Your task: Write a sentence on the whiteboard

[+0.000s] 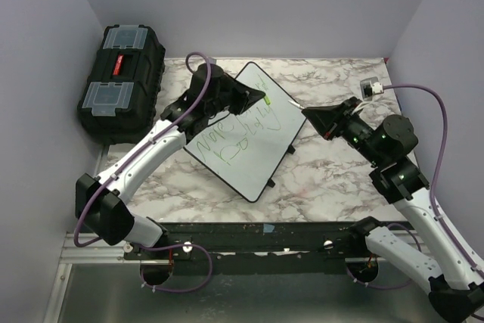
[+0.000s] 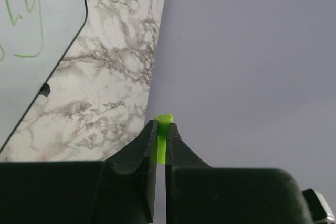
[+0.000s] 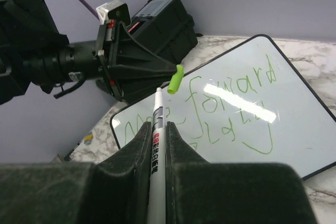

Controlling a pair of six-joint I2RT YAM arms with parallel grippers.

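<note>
A tilted whiteboard (image 1: 240,158) carries green handwriting, including "forward" in the right wrist view (image 3: 283,124). My left gripper (image 1: 259,96) is shut on a green marker cap (image 1: 268,100) (image 2: 164,145), held above the board's upper part. My right gripper (image 1: 306,111) is shut on a white marker (image 1: 296,104) (image 3: 156,161), its tip pointing toward the green cap, a short gap apart in the top view.
A black toolbox (image 1: 121,88) stands at the back left. Marble table (image 1: 333,179) is bare around the board, with grey walls at back and sides.
</note>
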